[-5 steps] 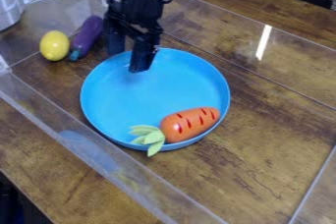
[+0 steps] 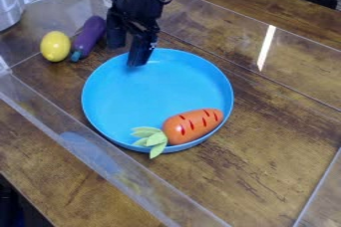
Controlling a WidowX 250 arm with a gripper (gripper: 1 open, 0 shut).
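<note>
A blue round plate (image 2: 147,92) holds an orange toy carrot (image 2: 192,124) with green leaves at its lower right. Left of the plate's back, a purple toy eggplant (image 2: 87,38) and a yellow oval toy (image 2: 56,45) lie on the wood. My dark gripper (image 2: 128,40) hangs over the plate's back rim, beside the eggplant, fingers pointing down; whether they are open or shut is unclear against the dark shapes.
The wooden table (image 2: 280,112) is clear to the right. A clear edge runs along the lower left, and a whitish object sits in the top left corner.
My gripper has shifted slightly up and to the left. The toys and plate look unmoved.
</note>
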